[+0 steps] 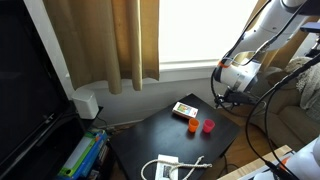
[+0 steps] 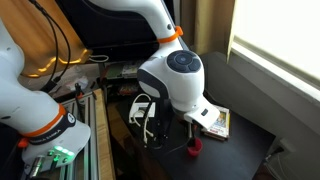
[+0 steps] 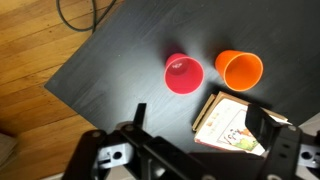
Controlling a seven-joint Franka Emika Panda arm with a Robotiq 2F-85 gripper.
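A red cup stands on the dark table, and close by it is an orange cup; the wrist view looks down into both. A book with a cartoon picture lies flat beside them. My gripper is open above the table with nothing between its fingers. In exterior view 1 the gripper hangs to the right of the red cup and the orange cup, apart from both. The arm covers part of the table in exterior view 2, where the red cup shows.
A white power strip with a cord lies at the table's near side. The window wall stands behind the table. Much of the tabletop left of the cups is bare in exterior view 1.
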